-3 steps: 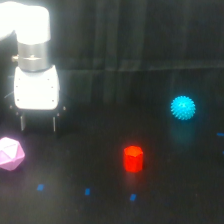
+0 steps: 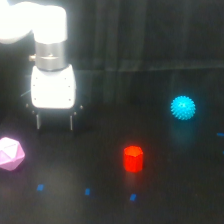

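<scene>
My gripper (image 2: 55,122) hangs at the upper left on a white arm, pointing down. Its two thin fingers stand well apart with only dark background between them, so it is open. A red block with a hexagonal look (image 2: 133,158) rests on the dark table, right of the gripper and nearer the camera. Farther right and back lies a cyan spiky ball (image 2: 182,107). A lilac faceted ball (image 2: 11,154) sits at the left edge, partly cut off by the frame. None of these touches the gripper.
Small blue marks, one of them a blue square (image 2: 87,191), dot the front of the dark table, with another at the right edge. A dark curtain (image 2: 125,45) hangs behind. Open table lies between the gripper and the red block.
The arm and its open gripper have shifted to the right. The red block, cyan ball and lilac ball have stayed in place.
</scene>
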